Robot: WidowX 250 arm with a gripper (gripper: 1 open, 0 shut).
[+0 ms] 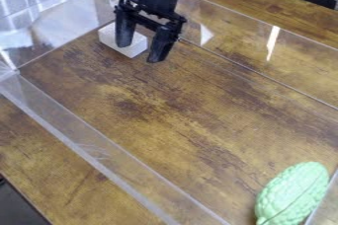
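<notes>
My black gripper (142,34) hangs at the top centre of the camera view, open, its two fingers spread wide apart. A white block (114,41) lies just behind it at the upper left, partly hidden by the left finger. Nothing shows held between the fingers; whether they touch the block cannot be told. A pale green ridged object (291,193) lies at the lower right corner, far from the gripper.
The wooden surface (172,130) is bordered by clear transparent walls along the left, back and right. Its middle and lower part are otherwise clear.
</notes>
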